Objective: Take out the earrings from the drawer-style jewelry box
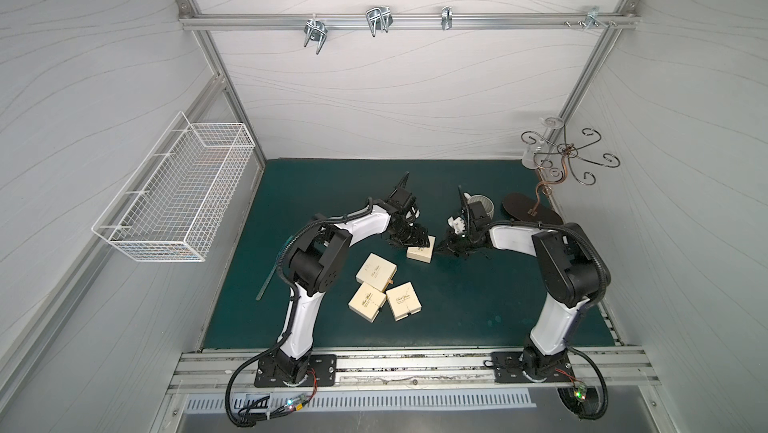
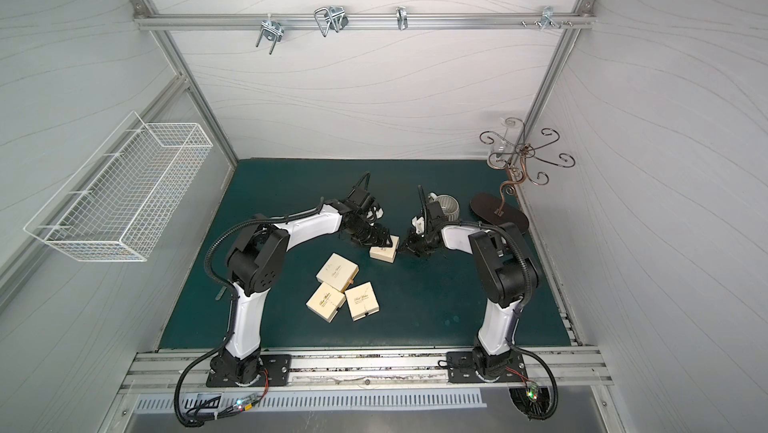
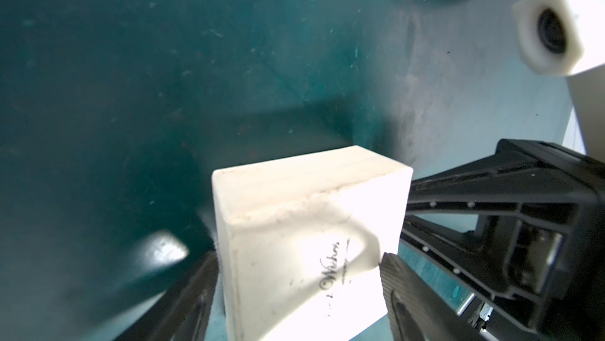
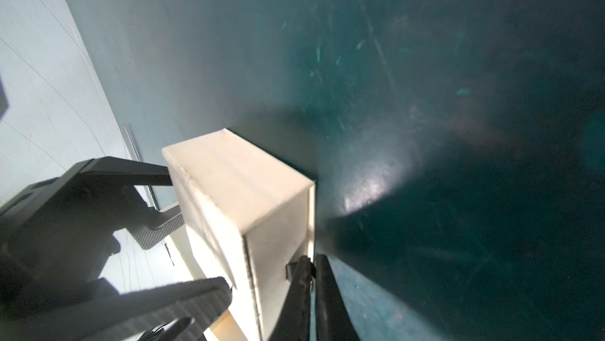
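Note:
A cream jewelry box (image 1: 421, 250) with printed lettering lies near the table's middle. My left gripper straddles it part open, one finger on each side; whether both press on it is unclear. From the right, my right gripper (image 1: 442, 248) reaches the box's end face. In the right wrist view, its fingertips (image 4: 324, 270) are together beside a small dark pull tab (image 4: 292, 270) on that face. No grip on the tab can be made out. The drawer looks shut, and no earrings are visible.
Three more cream boxes, a back one (image 1: 376, 270), a left one (image 1: 367, 302) and a right one (image 1: 404, 300), lie in front of the left arm. A ribbed cup (image 2: 448, 207) and dark round base (image 2: 497, 210) stand behind the right arm. The front right table is clear.

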